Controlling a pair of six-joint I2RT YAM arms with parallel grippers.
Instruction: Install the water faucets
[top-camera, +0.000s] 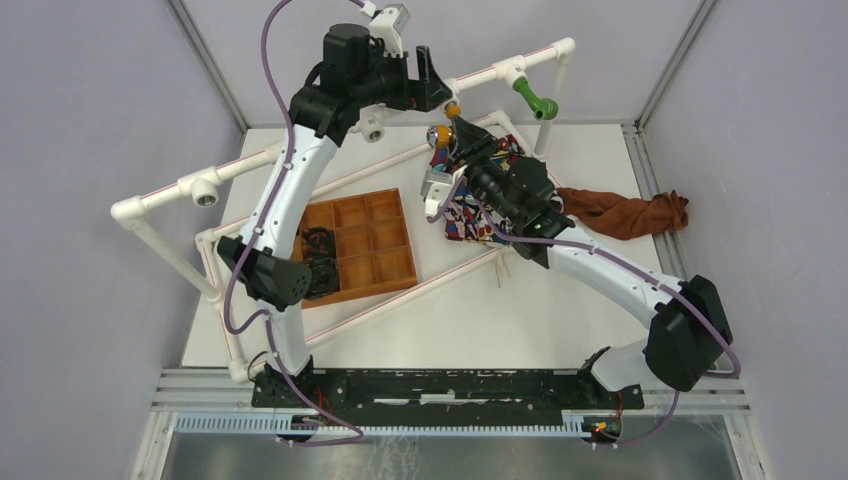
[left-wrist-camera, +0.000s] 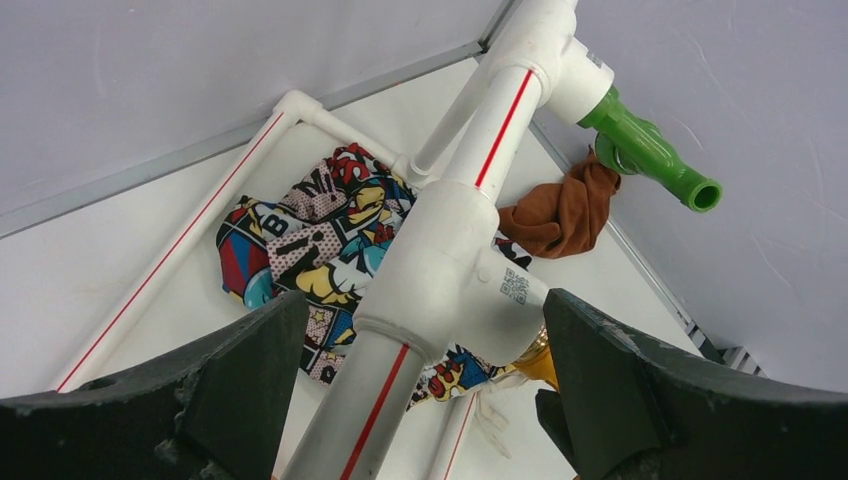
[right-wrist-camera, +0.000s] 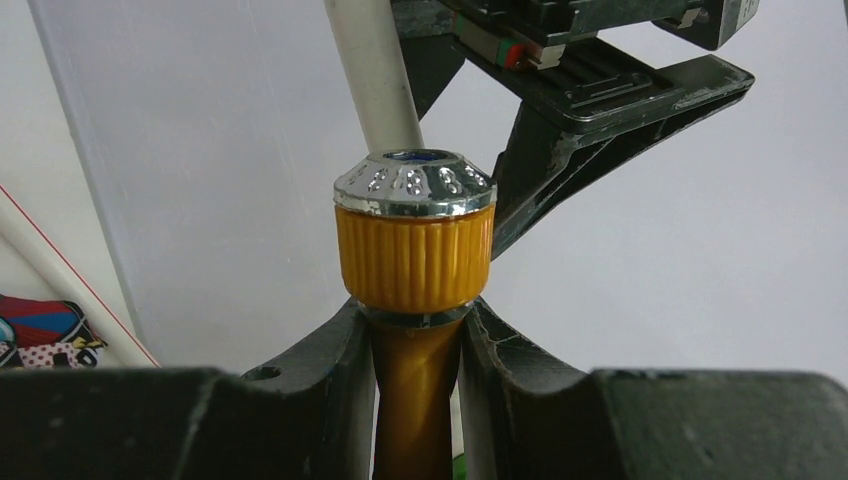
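Observation:
An orange faucet (top-camera: 439, 136) (right-wrist-camera: 414, 256) with a chrome ring is in my right gripper (top-camera: 462, 135), which is shut on it. Its orange end meets the white tee fitting (left-wrist-camera: 500, 310) on the upper pipe, partly hidden there by my left fingers. My left gripper (top-camera: 425, 78) stands open around that pipe (left-wrist-camera: 370, 410) beside the tee. A green faucet (top-camera: 535, 100) (left-wrist-camera: 650, 150) is fitted on the tee at the right.
Two bare tee outlets (top-camera: 205, 195) (top-camera: 374, 132) are along the pipe to the left. Below lie a wooden compartment box (top-camera: 385, 265), a patterned cloth (left-wrist-camera: 260, 250), a brown cloth (top-camera: 640, 215) and lower white pipes.

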